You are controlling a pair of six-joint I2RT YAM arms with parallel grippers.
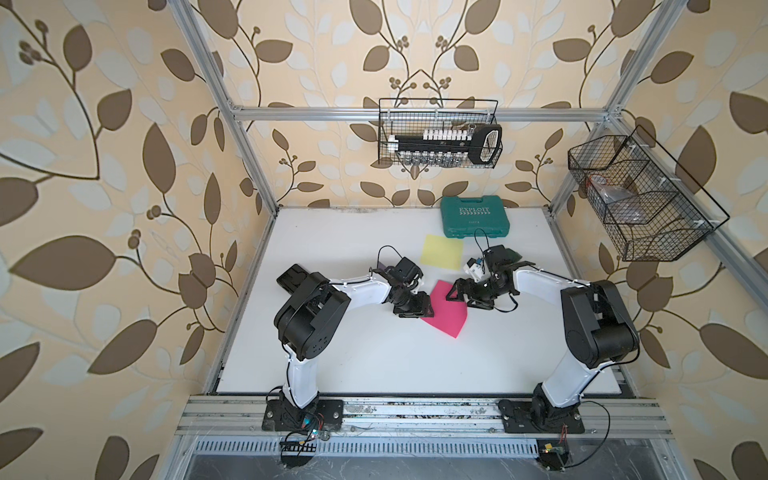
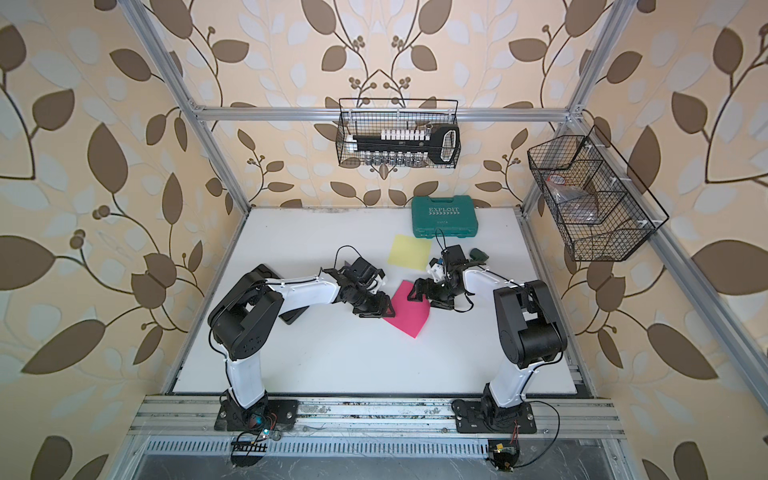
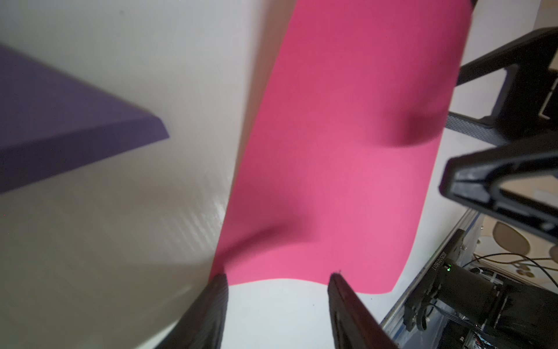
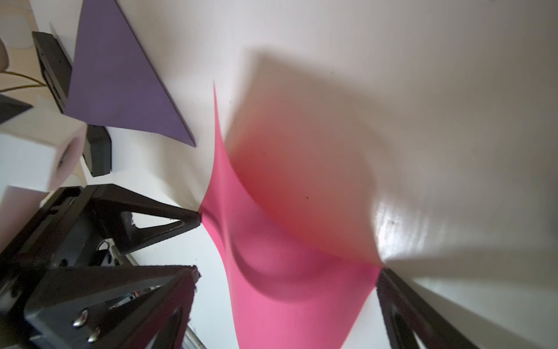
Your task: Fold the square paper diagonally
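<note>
The pink paper (image 1: 446,321) lies between my grippers, bent up along its edges; in the right wrist view (image 4: 279,296) one corner rises as a thin upright flap. My left gripper is at an edge of it, fingers apart, the paper's edge by one finger. My right gripper is open over the paper, which stretches between its fingertips; whether it touches both is unclear.
A purple folded paper (image 4: 122,81) lies behind the pink one. A yellow sheet (image 1: 441,251) and a green case (image 1: 474,216) are at the back. A dark object (image 1: 290,276) lies at the left. The table's front is clear.
</note>
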